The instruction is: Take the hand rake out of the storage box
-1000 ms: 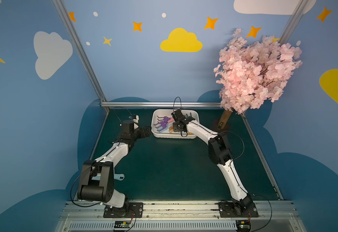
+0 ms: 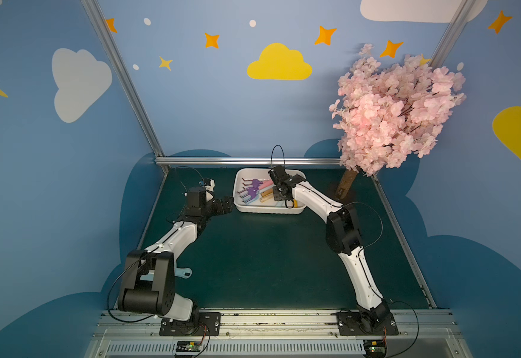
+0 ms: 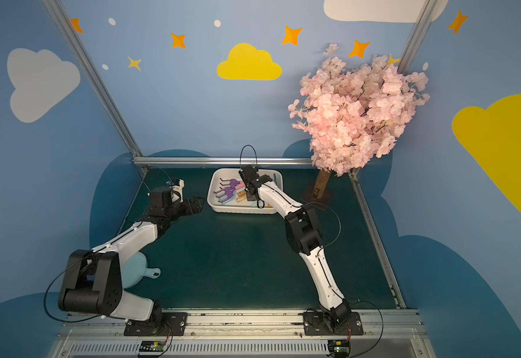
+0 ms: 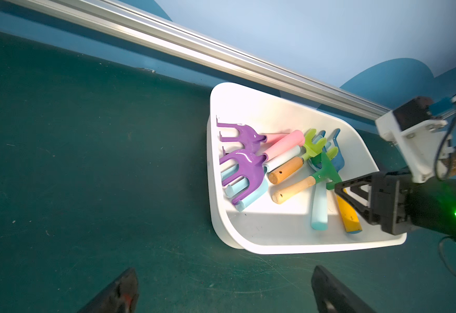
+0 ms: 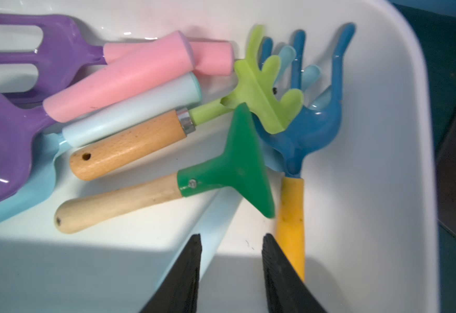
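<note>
The white storage box [image 4: 222,229] holds hand tools: purple rakes [image 4: 242,172] with pink handles, a light green tool [image 5: 263,94], a green-headed tool with a wooden handle [image 5: 115,203], and a blue rake [image 5: 316,125] with a yellow handle. My right gripper is over the box, open, fingertips near the yellow handle and a pale blue handle, nothing visible held. My left gripper is open over the green floor, left of the box in the overhead views, holding nothing.
A blossom tree [image 2: 391,113] stands right of the box. A pale blue board with a handle [image 3: 134,269] lies partly hidden under the left arm. The middle of the green surface [image 2: 272,256] is clear. A metal rail runs behind the box.
My right arm shifted slightly right and higher on screen over the box. The left arm has barely moved.
</note>
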